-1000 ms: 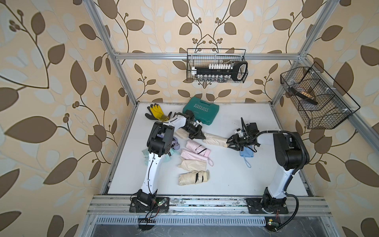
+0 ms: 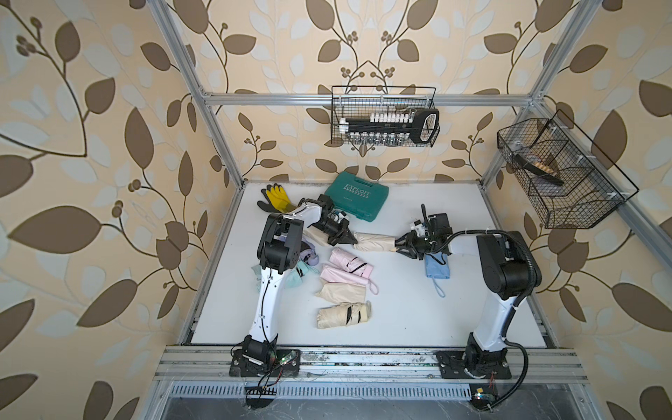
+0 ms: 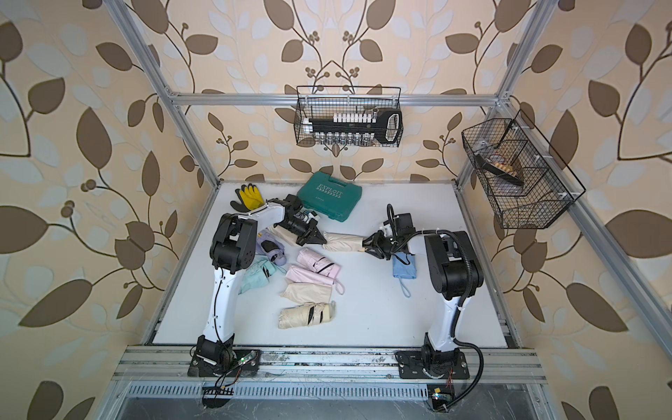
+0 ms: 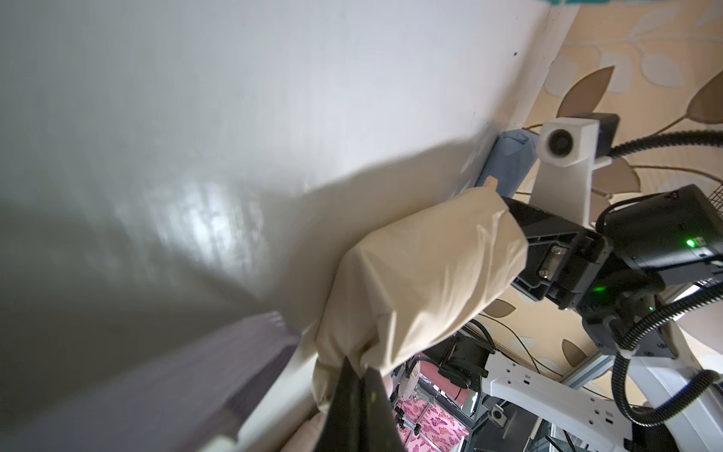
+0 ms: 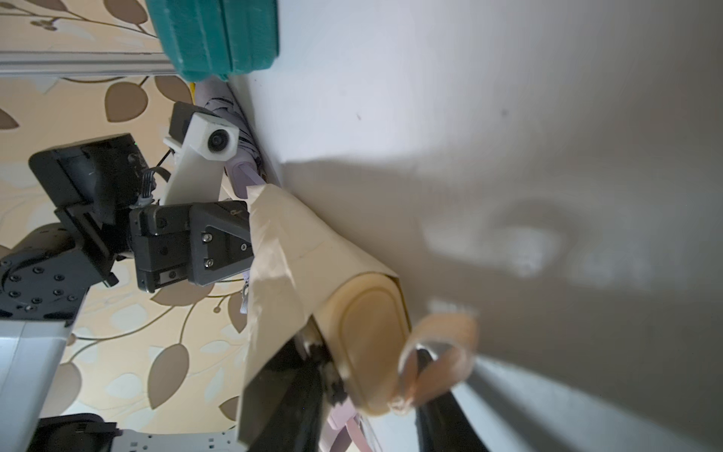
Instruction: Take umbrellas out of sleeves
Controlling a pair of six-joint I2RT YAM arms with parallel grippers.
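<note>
A cream sleeved umbrella (image 2: 374,242) is stretched between my two grippers, above the table. My left gripper is shut on the sleeve's gathered closed end, the cloth pinched at its fingertips. At the other end, in the right wrist view, the cream sleeve (image 5: 301,260) gapes around a pale handle (image 5: 369,339) with a wrist loop (image 5: 452,346). My right gripper has its fingers apart, one on each side of the handle, one of them within the sleeve's mouth. Whether they touch the handle is not clear.
Pink umbrella and cloth (image 2: 350,262), another cream umbrella (image 2: 343,315), a purple one (image 2: 308,254) and mint cloth (image 2: 287,278) lie at the left. A blue umbrella (image 2: 437,267) lies below my right gripper. A green case (image 2: 357,196) stands behind. The front right is clear.
Both grippers have shifted a little left and toward the back, carrying the cream umbrella with them. It now lies more level across the view. The other things have stayed put.
</note>
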